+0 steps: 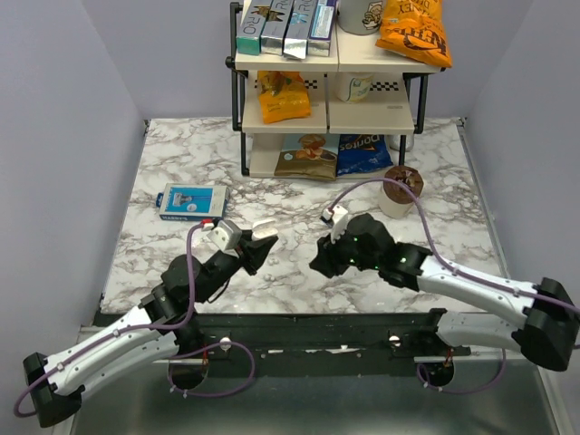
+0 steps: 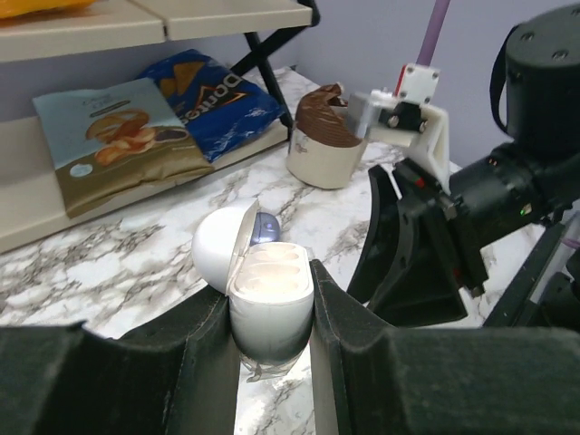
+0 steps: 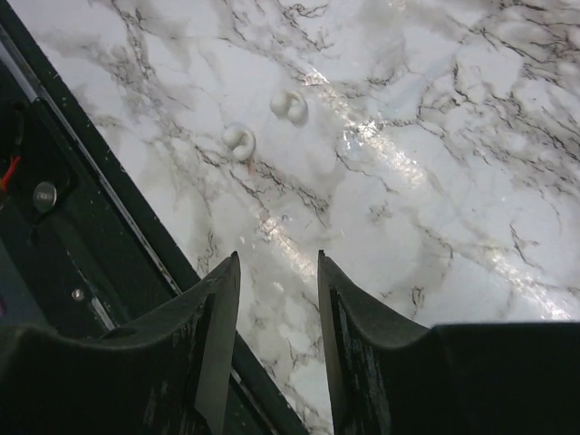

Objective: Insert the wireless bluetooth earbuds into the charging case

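My left gripper (image 1: 258, 245) is shut on the white charging case (image 2: 270, 304), whose lid (image 2: 216, 245) stands open. My right gripper (image 1: 326, 258) hangs to the right of it, apart from it, with its fingers parted and nothing between them. In the right wrist view two small white earbuds (image 3: 288, 106) lie on the marble tabletop below. Whether anything sits inside the case is unclear.
A blue boxed item (image 1: 193, 202) lies at left. A shelf rack (image 1: 372, 118) with snacks stands at the back, and a brown-topped pot (image 1: 396, 200) at the right. The table's front edge is close to both grippers.
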